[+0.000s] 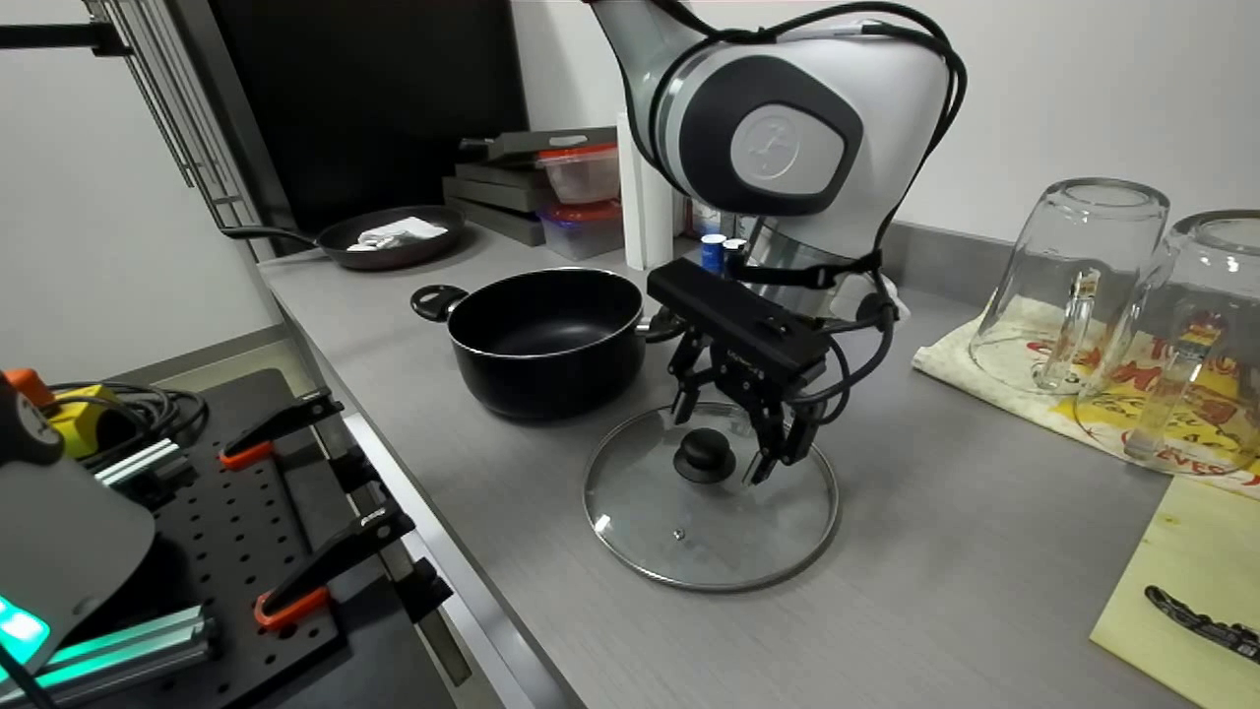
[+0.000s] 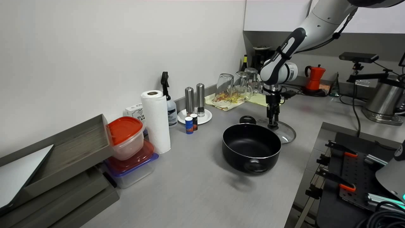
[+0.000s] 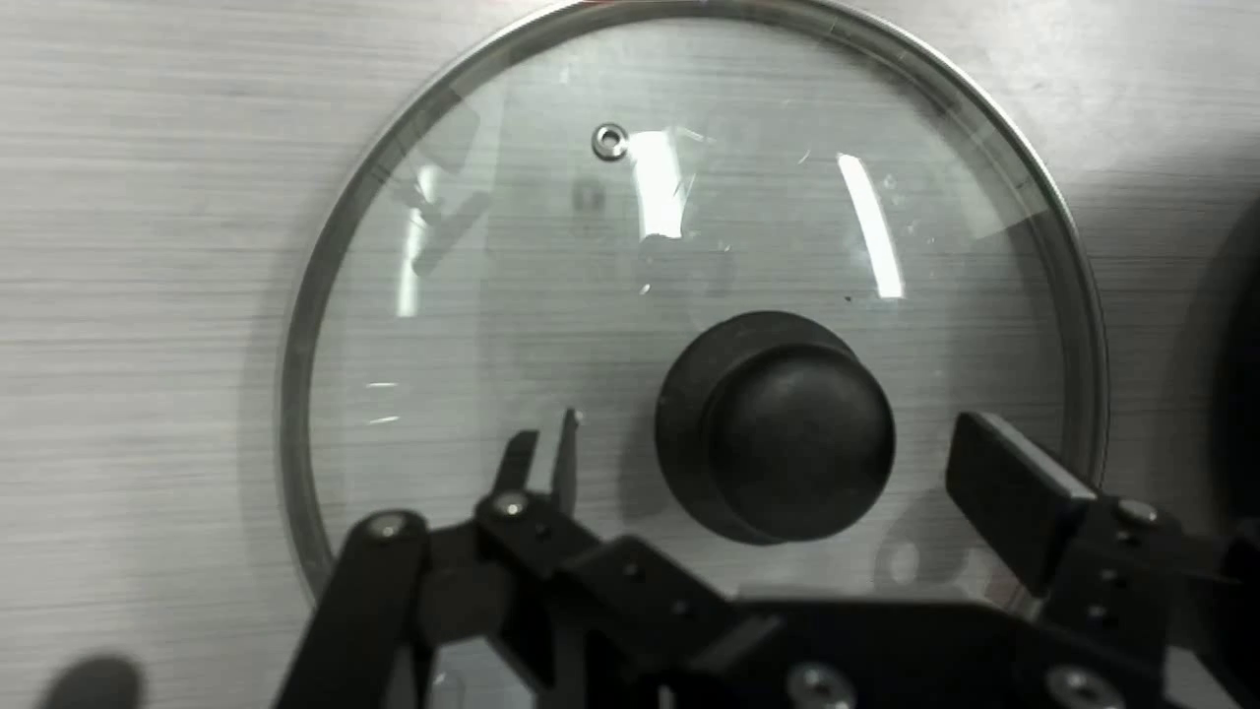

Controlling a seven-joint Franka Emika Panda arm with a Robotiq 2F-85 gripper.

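A round glass lid (image 1: 709, 544) with a metal rim lies flat on the grey counter, its black knob (image 1: 705, 455) at the centre. Low over the lid, my gripper (image 1: 723, 437) stands open with nothing held. In the wrist view the knob (image 3: 803, 437) appears in the space between the fingers, a little forward of the line joining the tips, with a gap on either side. One finger (image 3: 1022, 490) is over the lid's right part, the other over its left-centre. An empty black pot (image 1: 549, 372) stands uncovered close beside the lid.
Upturned glass mugs (image 1: 1051, 295) rest on a cloth along the wall. Paper towel (image 2: 156, 121), small shakers (image 2: 189, 125) and plastic containers (image 2: 129, 140) stand farther along. A frying pan (image 1: 396, 242) sits at the far end. Counter beside the lid is otherwise bare.
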